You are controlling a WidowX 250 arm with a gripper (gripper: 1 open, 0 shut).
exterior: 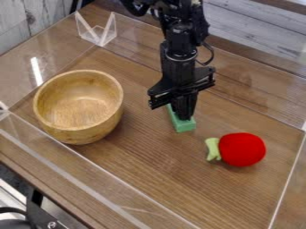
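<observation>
My black gripper point(180, 97) is low over the middle of the wooden table, its fingers over a green rectangular object point(182, 122) that lies on the tabletop. The gripper covers the upper end of this object, so I cannot tell whether anything is between the fingertips or whether they touch it.
A wooden bowl point(78, 105) sits at the left. A red object with a pale green end point(242, 149) lies at the right front. A clear plastic piece point(96, 29) is at the back left. The front middle of the table point(156, 179) is clear.
</observation>
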